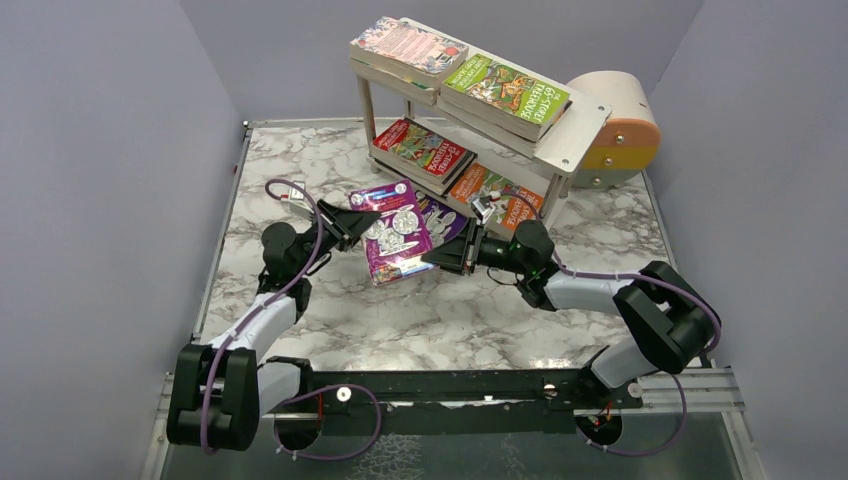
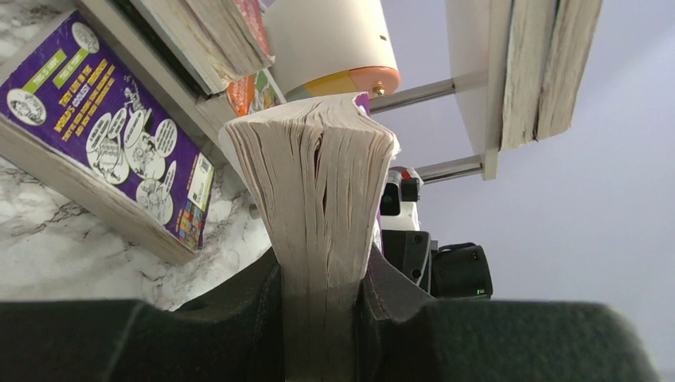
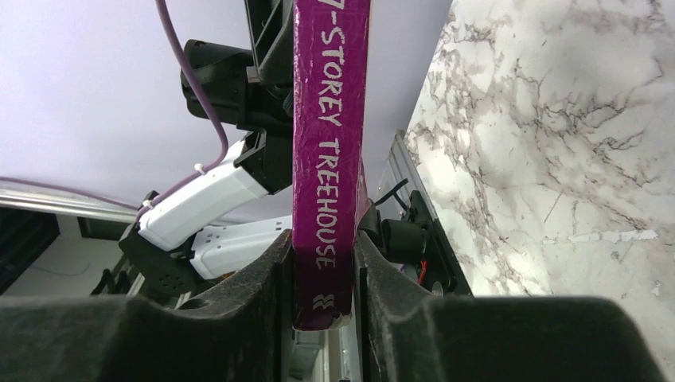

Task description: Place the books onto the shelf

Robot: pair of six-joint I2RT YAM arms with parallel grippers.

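Note:
A magenta book (image 1: 396,235) hangs above the table between both arms, its back cover facing up. My left gripper is shut on its page edge, the pads pressed to both sides. On the opposite side my right gripper is shut on the spine, which reads "Treehouse". A purple book (image 2: 119,131) lies flat on the table in front of the shelf's lower level; the held book partly covers it from above. On the lower shelf are a red book (image 1: 425,146) and an orange book (image 1: 492,193).
The white two-level shelf (image 1: 572,146) carries a pink book (image 1: 410,45) and a green book (image 1: 507,92) on top. Right of it stands a rounded drawer box (image 1: 620,125). Bare marble table (image 1: 370,330) spreads in front.

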